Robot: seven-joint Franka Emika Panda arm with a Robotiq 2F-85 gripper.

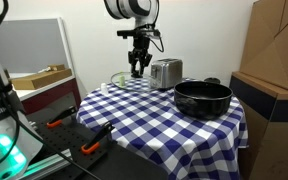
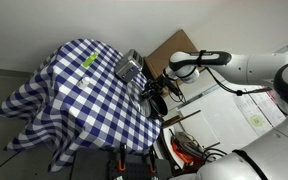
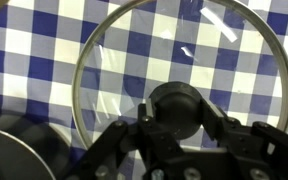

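Note:
My gripper, low over the table in exterior view 1, is shut on the black knob of a clear glass lid. The wrist view shows this knob between the fingers, with the metal-rimmed glass lid spread out beneath them. Checkered cloth shows through the glass. The lid is held in the air above the cloth, clear of the table. To the right of it in exterior view 1 stands a large black pot.
A silver toaster stands behind the pot's left side. The blue-and-white checkered tablecloth is clear at the front. A small white object sits near the left edge. In exterior view 2 a green item lies on the cloth.

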